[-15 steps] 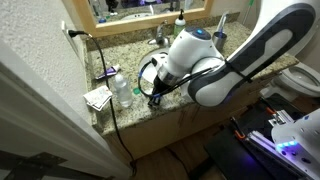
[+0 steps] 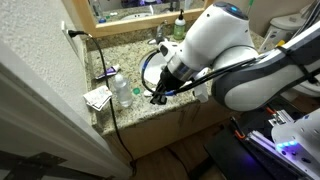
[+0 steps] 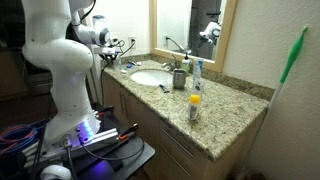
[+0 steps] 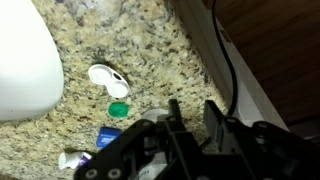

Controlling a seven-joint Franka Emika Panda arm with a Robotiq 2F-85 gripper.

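My gripper hangs over the granite counter [image 4: 145, 32], its dark fingers pointing down in the wrist view. The granite shows between those fingers. Beside them on the counter lie a white lens case [image 4: 108, 80], a small green cap [image 4: 118, 111] and a blue cap [image 4: 107, 137]. The other views show the gripper near the counter's front edge, in exterior view 1 just right of a clear bottle [image 2: 122, 90].
The white sink [image 3: 153, 77] is set into the counter. A black cable [image 2: 105, 68] runs over its left end. Farther along stand another clear bottle [image 3: 196, 75] and a yellow-capped bottle [image 3: 194, 107]. A wall [image 2: 45, 60] closes off the left side.
Over the last second the arm has swung up and appears larger, covering more of the sink in exterior view 1. The bottle and small counter items have stayed where they were.
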